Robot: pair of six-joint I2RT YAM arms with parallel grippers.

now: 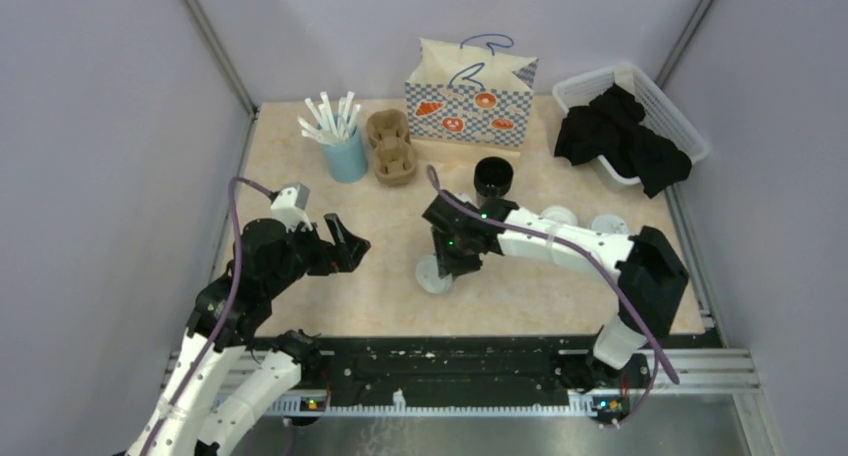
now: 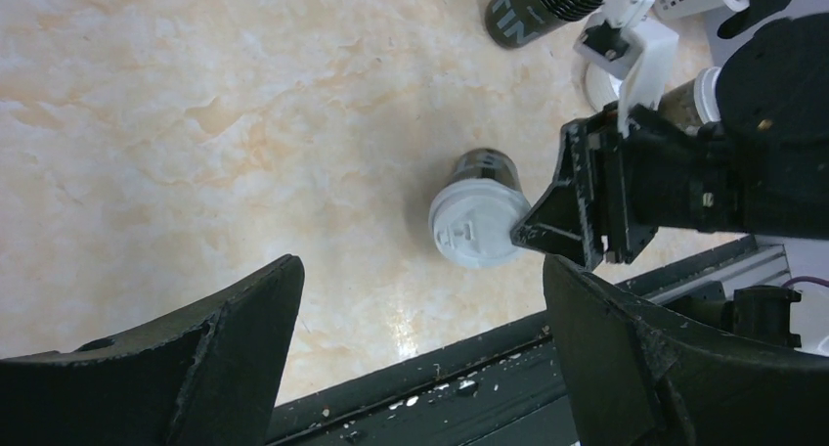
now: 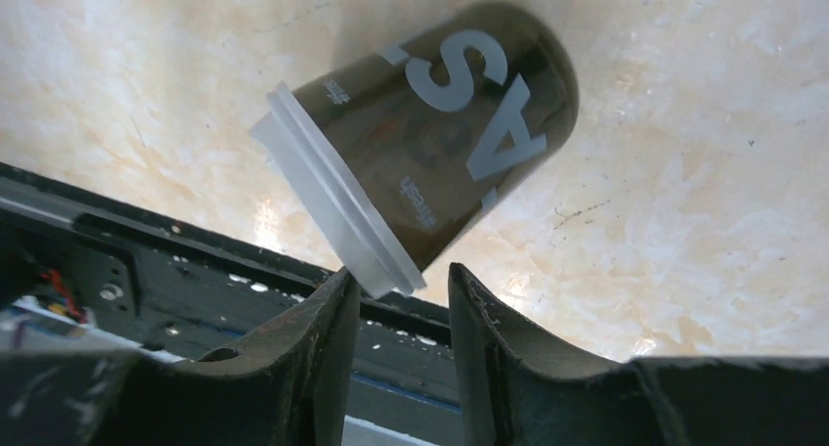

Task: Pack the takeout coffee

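A dark coffee cup with a white lid (image 1: 433, 274) is at the front middle of the table, lid toward the camera in the left wrist view. My right gripper (image 1: 462, 266) is at the lid's right side, with the lid's edge between its fingertips. Bare table shows between the spread fingers of my left gripper (image 1: 348, 232), left of the cup. At the back, a brown cup carrier (image 1: 393, 148) stands empty beside a checked paper bag (image 1: 468, 111). Partly behind the right arm are two more white-lidded cups (image 1: 558, 216).
Black stacked cups (image 1: 493, 176) stand behind the right arm. A blue holder of white sticks (image 1: 345, 159) is at the back left, and a white basket with black cloth (image 1: 640, 126) at the back right. Between the grippers the table is otherwise clear.
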